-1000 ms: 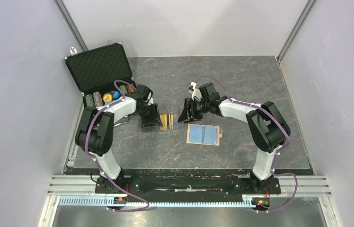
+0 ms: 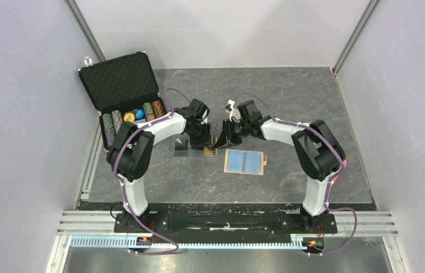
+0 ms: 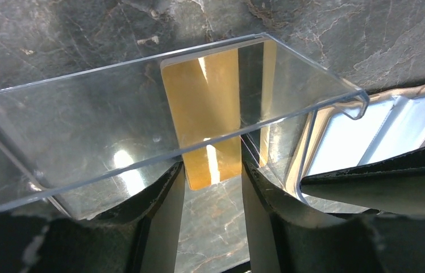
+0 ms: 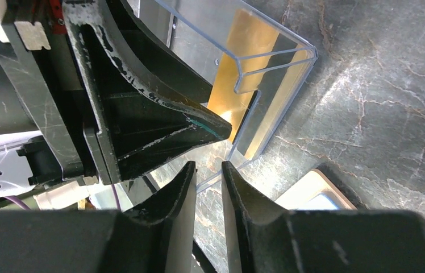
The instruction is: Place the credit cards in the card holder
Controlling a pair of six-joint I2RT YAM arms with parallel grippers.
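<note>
A clear acrylic tray (image 3: 85,114) holds a gold card (image 3: 201,96) with a dark one at its left end. My left gripper is open over the right end, its fingertips at either side of the gold card's front edge. My right gripper is part open at the tray's right side, with nothing visible held; the two grippers nearly meet in the top view. The card holder (image 2: 244,162), tan with pale blue sleeves, lies open below and right of them.
An open case (image 2: 118,85) with poker chips stands at the back left. The table (image 2: 301,85) is clear at the back right and in front of the arms.
My left gripper has moved right along the tray. The right gripper has shifted only slightly, and the grippers are now closer together.
</note>
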